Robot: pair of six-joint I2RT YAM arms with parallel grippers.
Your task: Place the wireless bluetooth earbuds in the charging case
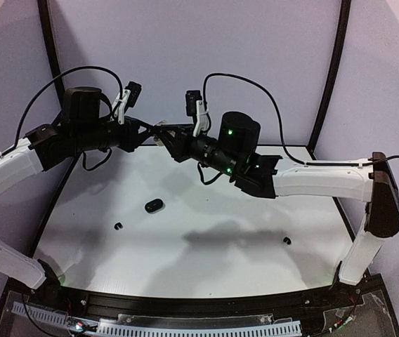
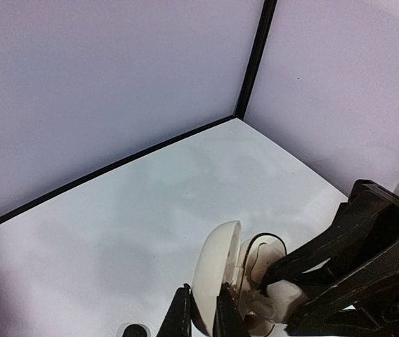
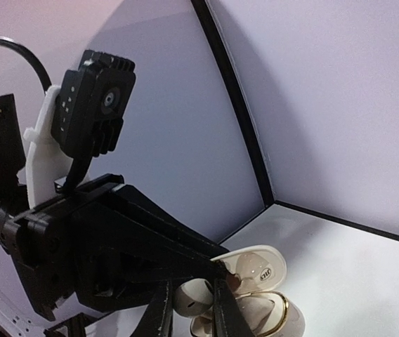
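A white charging case with lid raised is held aloft where the two grippers meet at the upper centre of the top view. My left gripper is shut on the case; the case's lid (image 3: 256,267) stands open in the right wrist view. My right gripper is shut on a small white earbud (image 3: 192,295), held at the case's opening. Whether the earbud sits inside the slot is hard to tell.
On the white table (image 1: 206,260) lie a black oval case (image 1: 154,206) and two small black pieces (image 1: 118,226), the latter one at left and one at right. The table around them is clear.
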